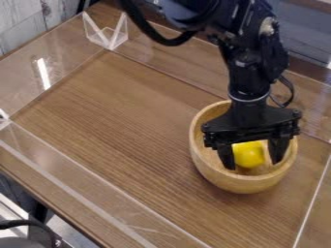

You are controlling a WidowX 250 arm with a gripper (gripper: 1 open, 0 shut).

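Note:
A wooden bowl (225,175) sits on the right part of the wooden table, holding a yellow object (249,156). My black gripper (250,145) reaches down from the top into the bowl and stands open, its two fingers on either side of the yellow object. The arm hides the back of the bowl; whether the fingers touch the yellow object I cannot tell.
The bare table (104,136) is clear to the left and front of the bowl. A clear plastic holder (107,31) is at the back left. A wall edge runs along the top left.

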